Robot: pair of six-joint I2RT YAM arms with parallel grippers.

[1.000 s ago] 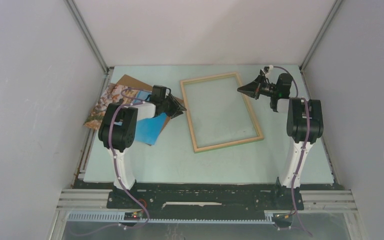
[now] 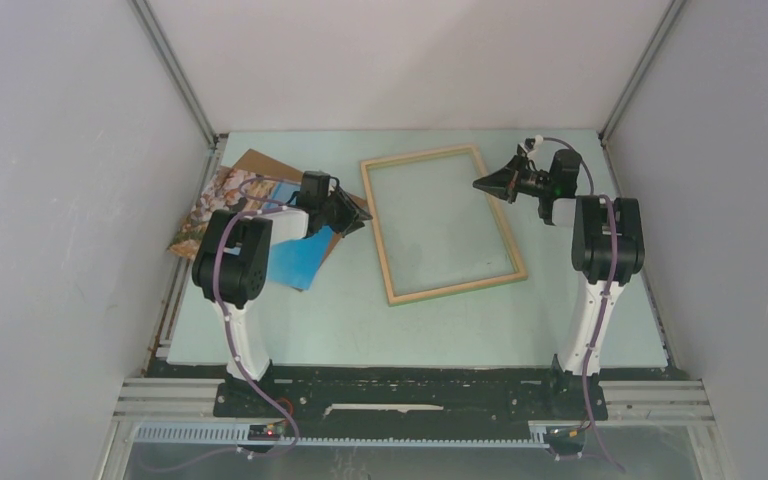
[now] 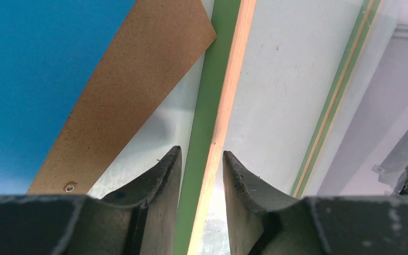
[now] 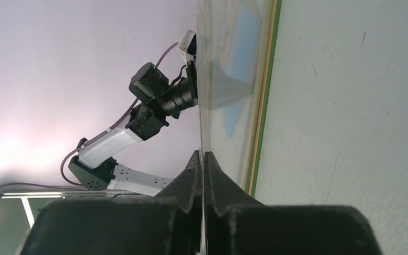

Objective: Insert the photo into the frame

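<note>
The wood-and-green frame (image 2: pixel 388 262) lies tilted at mid-table. My left gripper is shut across the frame's left bar (image 3: pixel 226 101), one finger on each side. Over the frame's right bar (image 4: pixel 263 101), my right gripper is shut with its fingertips together. Between them runs the edge of a thin translucent sheet (image 4: pixel 212 64), which rises from the frame's left side. The blurred left gripper shows through it. The floral picture (image 2: pixel 200 215), which looks like the photo, lies at the far left in the top view, partly hidden by my left arm.
A blue sheet (image 2: pixel 295 262) and a brown backing board (image 2: pixel 260 162) overlap the floral picture at the left. One board corner (image 3: pixel 207 34) reaches the frame's left bar. Bare table shows in front of the frame.
My right gripper has shifted very slightly to the left over the last second. The left gripper stays at the frame's left bar, and the frame has not visibly moved.
</note>
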